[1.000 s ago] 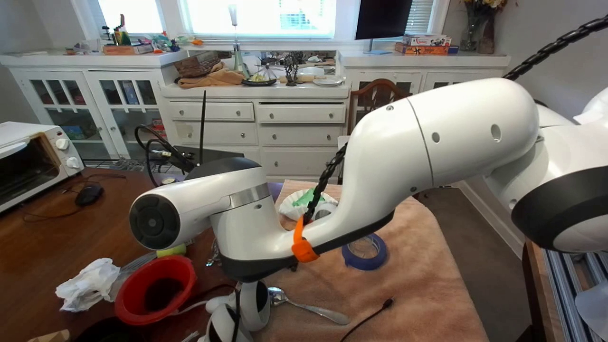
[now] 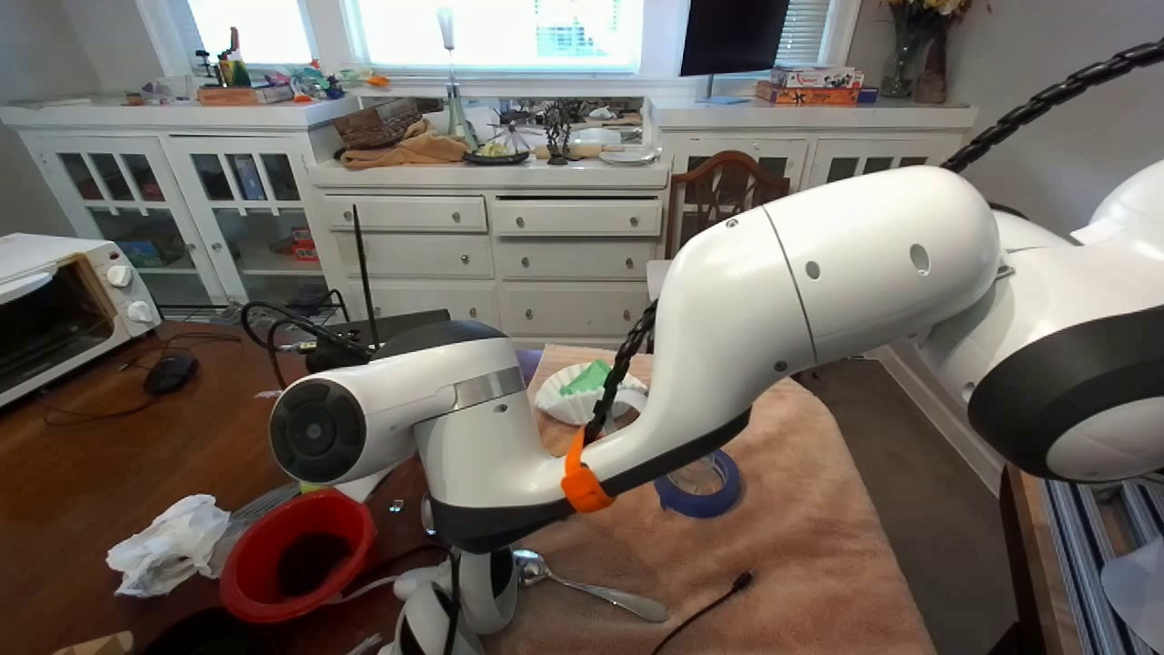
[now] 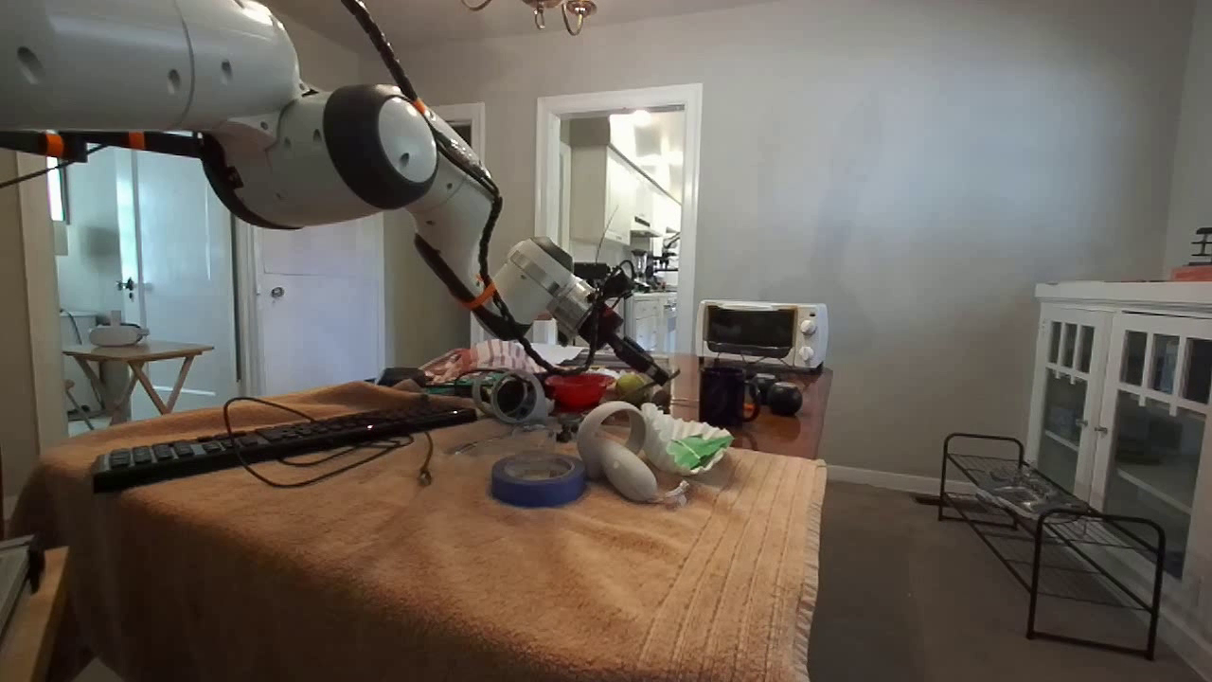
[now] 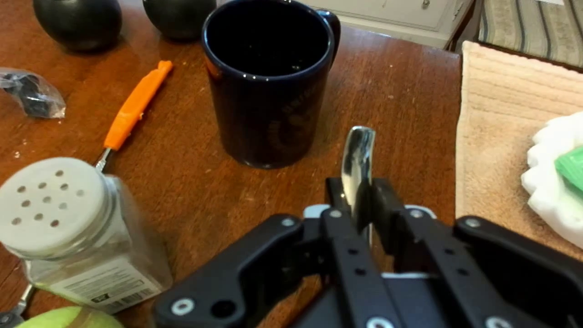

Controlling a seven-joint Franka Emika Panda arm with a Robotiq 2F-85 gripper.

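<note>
A shiny metal utensil handle [image 4: 358, 156] stands upright, and my gripper is shut on it low in the wrist view. The handle's lower part is hidden by the fingers, so what kind of utensil it is cannot be told. Just beyond it, a dark blue mug [image 4: 268, 104] rests upright on the brown wooden table [image 4: 404, 104], apart from the handle. From the second exterior side, my gripper [image 3: 656, 369] reaches down low to the left of the mug [image 3: 723, 398]. In the first exterior view the arm hides the gripper.
Left of the gripper are a shaker jar [image 4: 125, 240], an orange-handled tool [image 4: 136, 106] and a green ball-like thing [image 4: 74, 318]. A white fluted dish [image 4: 552, 180] sits on the towel to the right. A red bowl [image 2: 355, 518] and blue tape roll [image 2: 698, 504] are nearby.
In the first exterior view, the end of the arm has shifted slightly right and a little down. The red bowl, spoon and tape roll have not moved.
</note>
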